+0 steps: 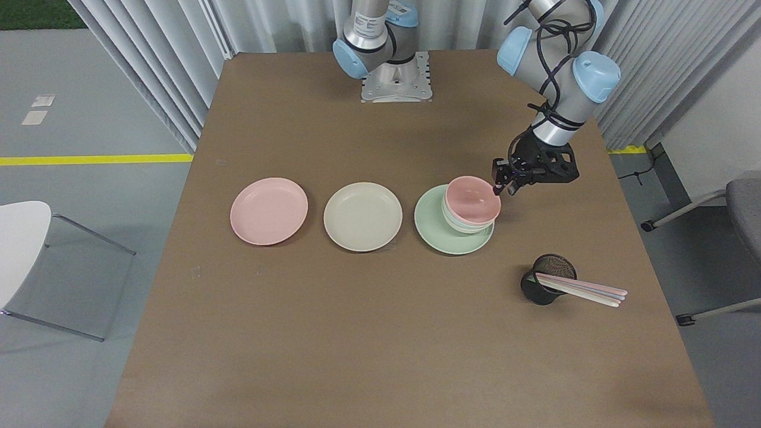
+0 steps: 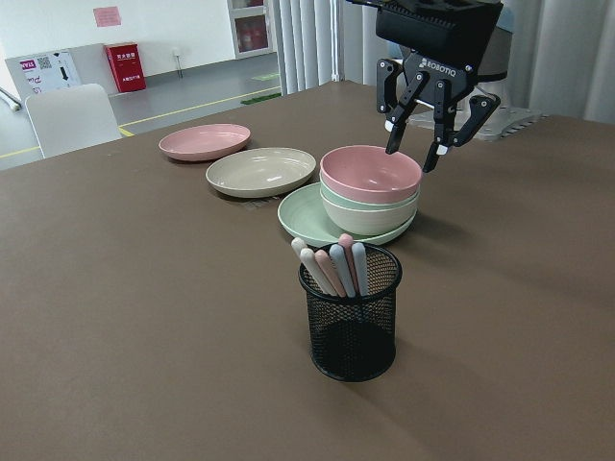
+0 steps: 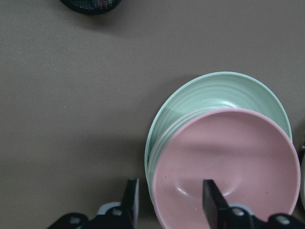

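Note:
A stack of bowls, a pink bowl [image 1: 472, 197] on top of mint and white bowls [image 2: 369, 218], sits on the green plate [image 1: 435, 228], off-centre in the wrist view. My gripper [image 2: 412, 126] hangs just above the stack's rim on the far side, open, its fingers apart with nothing held between them. A cream plate [image 1: 362, 217] and a pink plate [image 1: 269, 211] lie in a row to the left in the front view.
A black mesh cup [image 2: 352, 341] with several pink, blue and white chopsticks stands on the table [image 1: 392, 342] near the front right. The front of the table is otherwise clear.

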